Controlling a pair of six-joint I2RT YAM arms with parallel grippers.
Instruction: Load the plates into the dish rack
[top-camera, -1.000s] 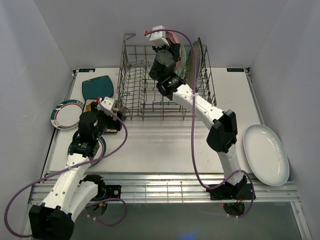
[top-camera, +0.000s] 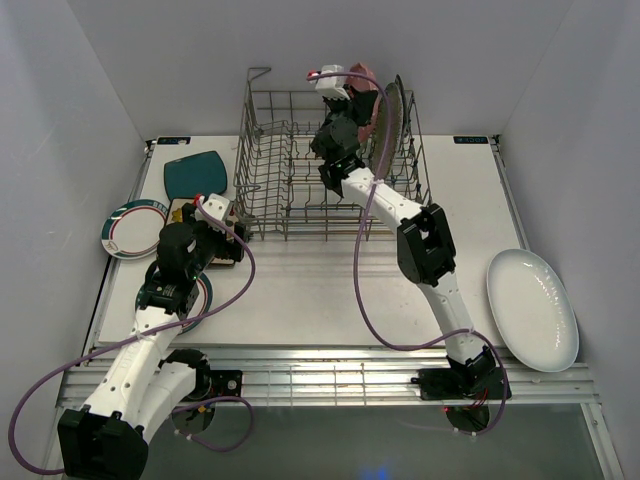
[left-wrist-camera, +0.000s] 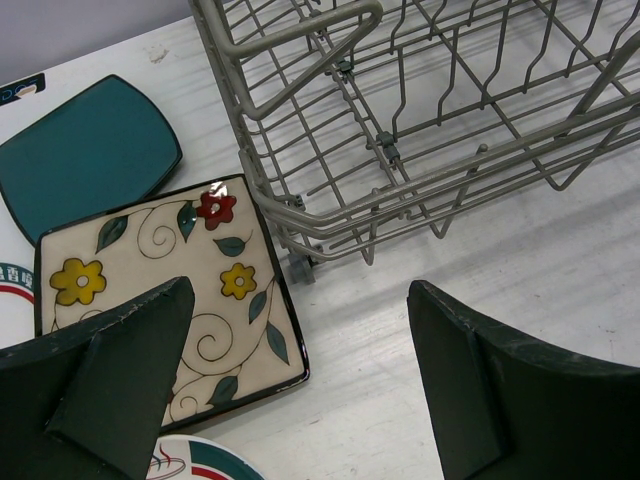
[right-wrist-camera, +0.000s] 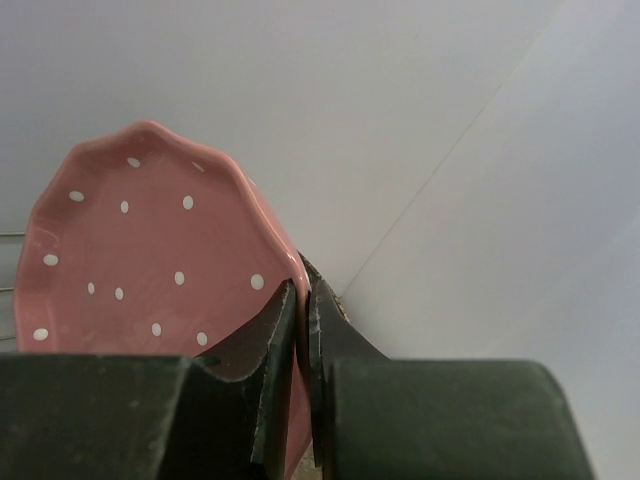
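Observation:
My right gripper is shut on the rim of a pink plate with white spots (right-wrist-camera: 140, 260), held at the back right of the dish rack (top-camera: 275, 220), beside plates standing on edge (top-camera: 390, 130). My left gripper is open over a square flowered plate (left-wrist-camera: 210, 330), just left of the rack. A teal square plate (top-camera: 195, 175), a round plate with a banded rim (top-camera: 135, 230) and another round plate (left-wrist-camera: 205, 460) lie at the left.
A large white oval plate (top-camera: 532, 305) lies at the right. The counter in front of the rack is clear. Walls enclose the back and both sides.
My right gripper has moved rightward with the pink plate, toward the plates at the rack's right side. The left arm has not moved.

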